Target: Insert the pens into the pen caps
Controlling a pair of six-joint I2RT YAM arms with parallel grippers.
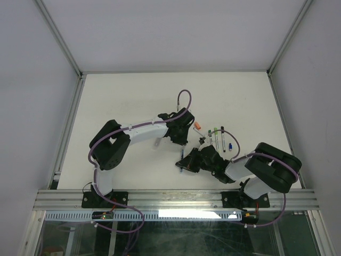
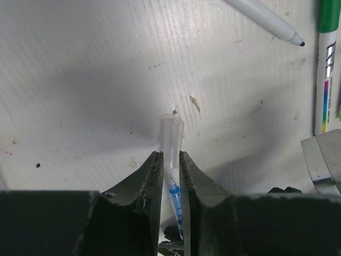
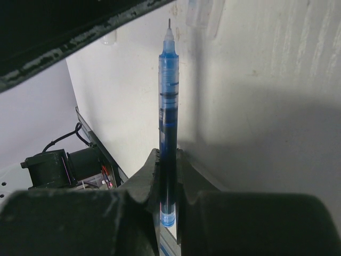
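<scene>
A blue pen [image 3: 168, 117] is held level in my right gripper, tip pointing to the back toward a clear cap [image 2: 172, 138]. My left gripper has its fingertips around that clear cap, directly beyond the pen's tip in the left wrist view; whether it grips the cap firmly I cannot tell. In the top view both grippers [image 1: 181, 143] meet near the middle front of the table, the pen between them.
Several markers [image 1: 216, 138] lie to the right, with a white marker [image 2: 264, 21] and an orange piece [image 1: 197, 125] behind the grippers. The back and left of the table are clear.
</scene>
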